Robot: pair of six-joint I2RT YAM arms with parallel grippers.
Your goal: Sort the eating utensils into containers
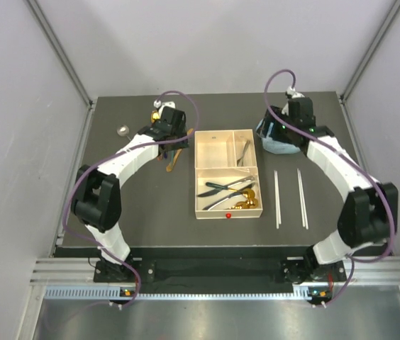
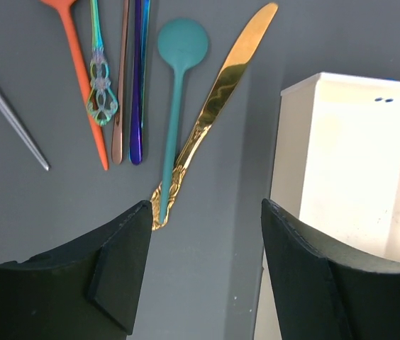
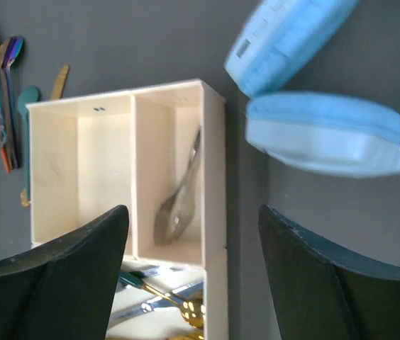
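My left gripper is open over a gold knife (image 2: 225, 85) and a teal spoon (image 2: 174, 120), with nothing between its fingers. Near them lie an orange utensil (image 2: 79, 67), iridescent utensils (image 2: 136, 106) and a silver stick (image 2: 12, 117). The cream container (image 1: 214, 149) holds silver utensils (image 3: 182, 205) in a small compartment and mixed gold and silver cutlery (image 1: 232, 198) in the front one; its back-left compartment is empty. My right gripper, fingers apart and empty, is above and right of the container.
Light-blue headphones (image 3: 320, 120) lie right of the container's back. Pairs of white chopsticks (image 1: 277, 202) lie at the right front. The left front of the table is clear.
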